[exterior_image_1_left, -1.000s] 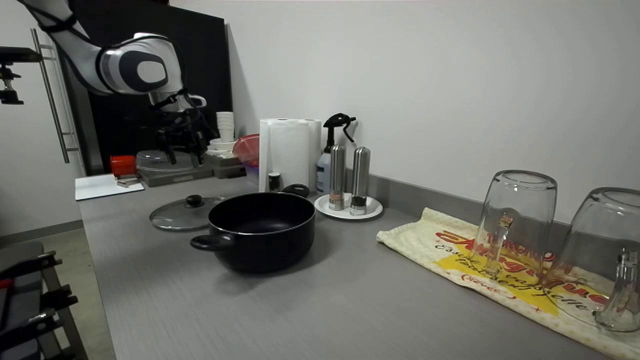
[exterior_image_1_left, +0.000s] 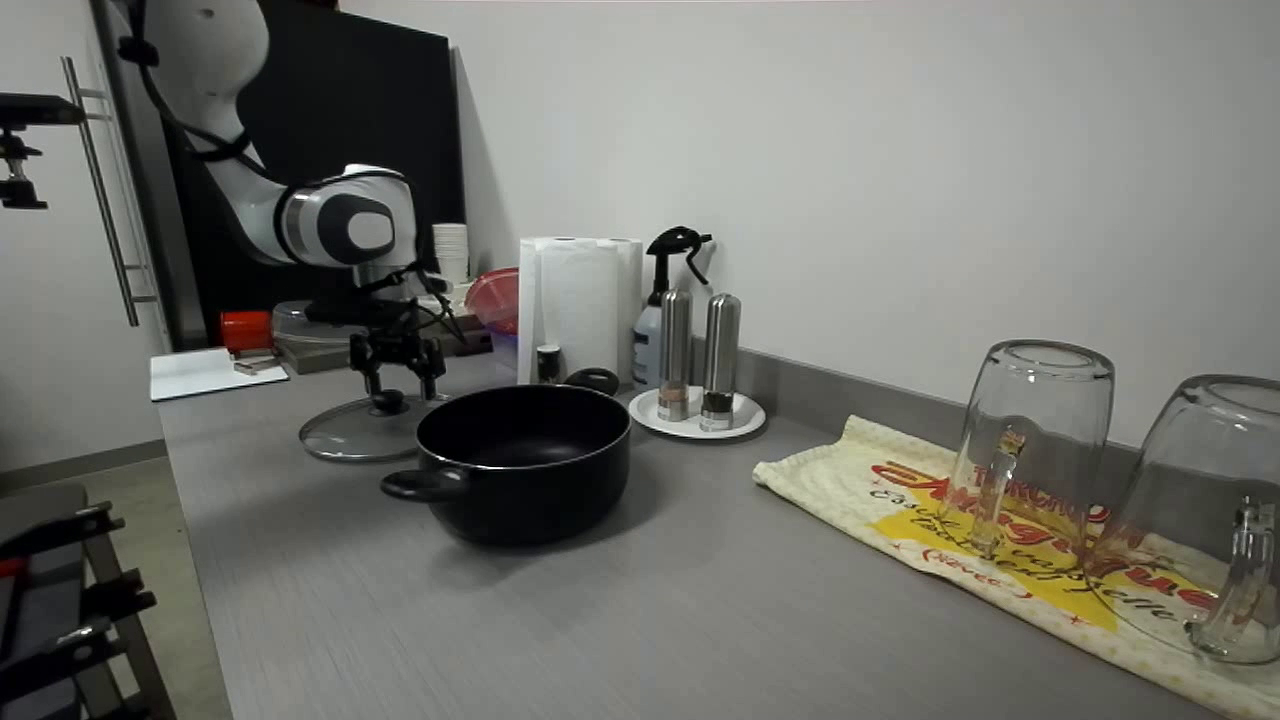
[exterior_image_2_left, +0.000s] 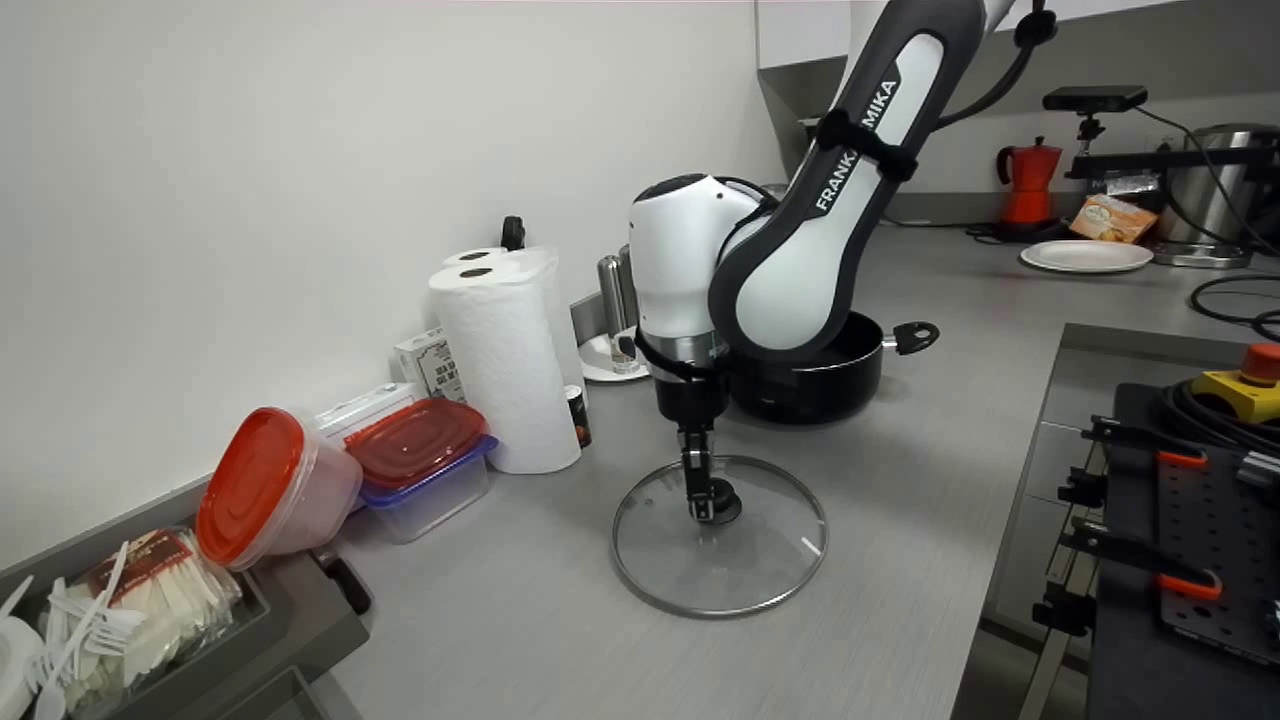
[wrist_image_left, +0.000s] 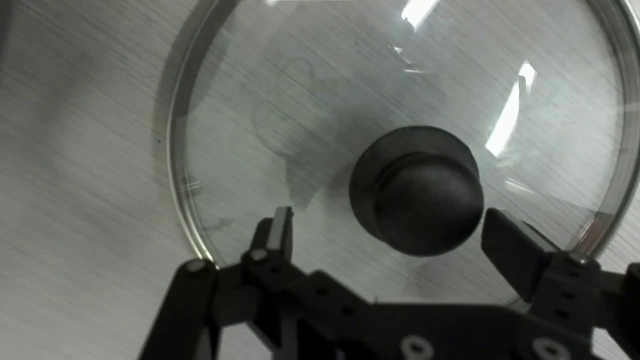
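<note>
A glass lid (exterior_image_2_left: 672, 558) with a metal rim and a black knob (wrist_image_left: 429, 201) lies flat on the counter. My gripper is open just above the lid, fingers pointing down. In the wrist view the knob shows between the two fingers, nearer the right finger (wrist_image_left: 516, 252) than the left one (wrist_image_left: 279, 234). Whether the right finger touches the knob I cannot tell. Beside the lid stands an uncovered black pot (exterior_image_1_left: 528, 510) with two handles; in the second exterior view my arm hides part of it.
Paper towel rolls (exterior_image_2_left: 510, 372) and plastic tubs (exterior_image_2_left: 426, 486) stand along the wall. Two metal mills (exterior_image_1_left: 675, 354) are on a white plate (exterior_image_1_left: 744, 420). Glass mugs (exterior_image_1_left: 1032, 444) rest upside down on a printed cloth (exterior_image_1_left: 840, 468). The front of the counter is clear.
My gripper has come down and slightly right in the first exterior view, from high above the lid to its knob. The lid and pot have stayed in place.
</note>
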